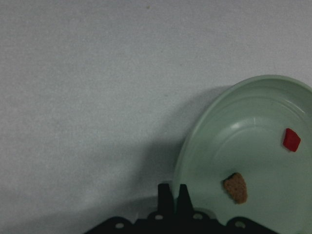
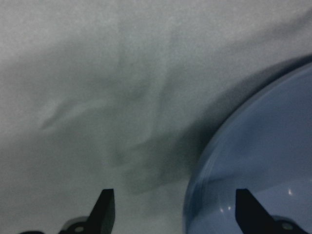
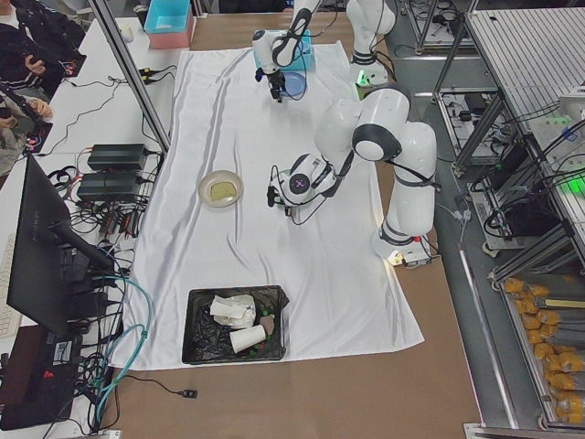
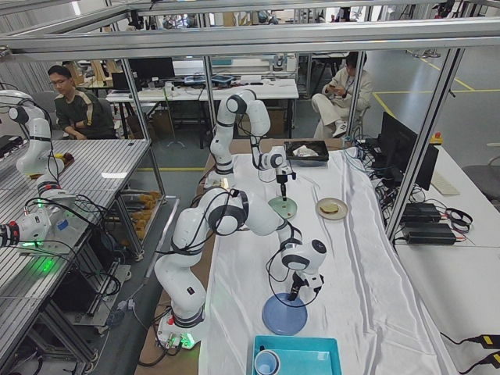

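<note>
In the left wrist view, the green plate (image 1: 263,170) holds a brown piece (image 1: 235,188) and a red piece (image 1: 291,140). My left gripper has its fingers close together on the plate's rim. In the right wrist view, my right gripper is open, its fingers either side of the rim of the blue plate (image 2: 263,146). A beige plate (image 4: 331,215) with a yellowish item lies on the cloth between the arms, to one side.
A black lined bin (image 3: 235,349) with white items stands at one end of the cloth (image 3: 201,256). A turquoise tray (image 4: 311,351) with a cup (image 4: 266,361) is at the other, beside the blue plate. The monitor edge and cables border the cloth.
</note>
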